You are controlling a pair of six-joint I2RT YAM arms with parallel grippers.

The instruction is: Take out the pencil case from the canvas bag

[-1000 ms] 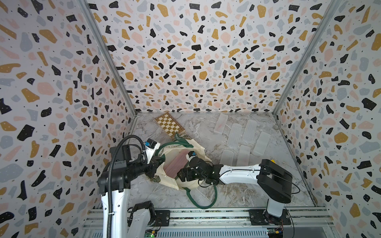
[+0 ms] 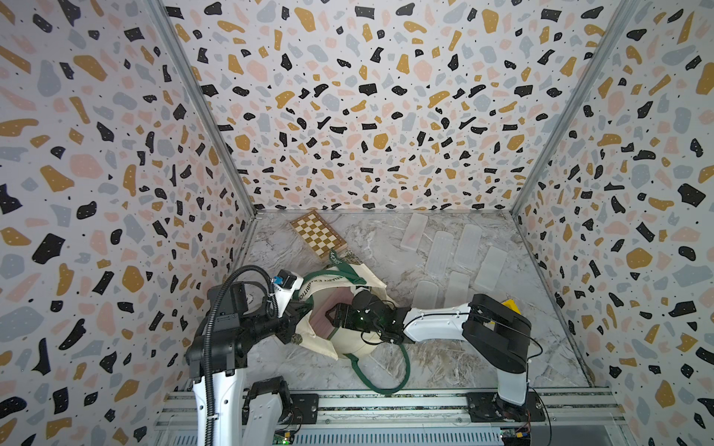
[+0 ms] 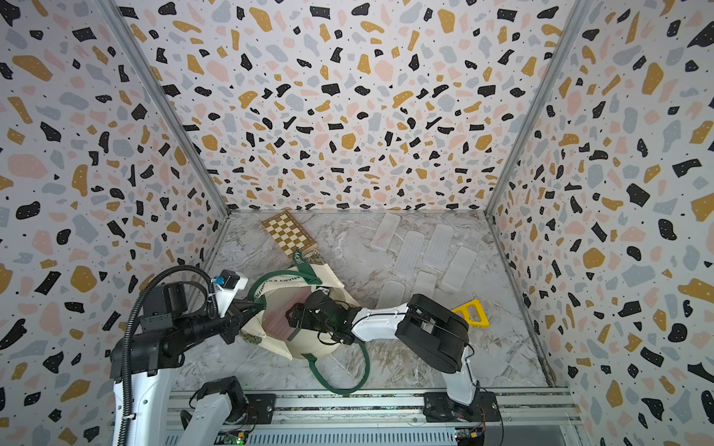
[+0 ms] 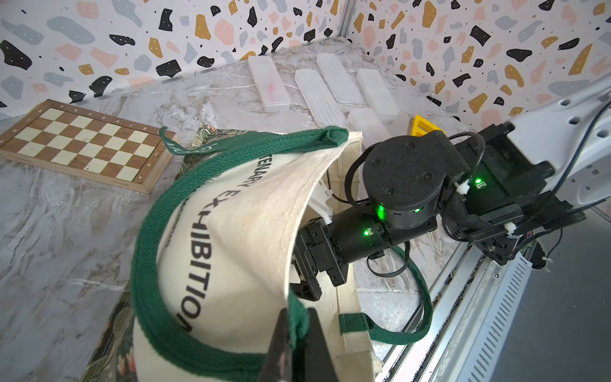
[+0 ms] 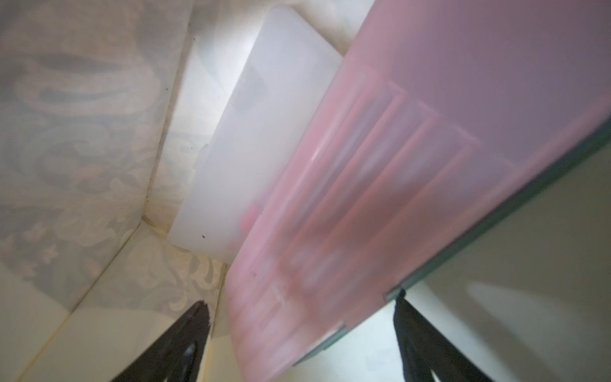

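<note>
The cream canvas bag (image 4: pixel 235 229) with green straps lies open at the front left of the table. Inside it are a translucent pink pencil case (image 5: pixel 343 222) and a whitish one (image 5: pixel 248 127). My left gripper is shut at the bag's rim, by the green strap and cream cloth. My right gripper reaches down into the bag, part open, its fingertips either side of the pink case's lower end; whether they touch it I cannot tell.
A chessboard (image 2: pixel 317 234) lies behind the bag. Several translucent cases (image 2: pixel 468 245) are spread at the back right, and a yellow object (image 3: pixel 477 316) sits at the right. Walls enclose the table on the sides and back.
My right arm has moved slightly leftward and toward the back within the bag over the pink case. The left gripper and bag rim have shifted slightly right.
</note>
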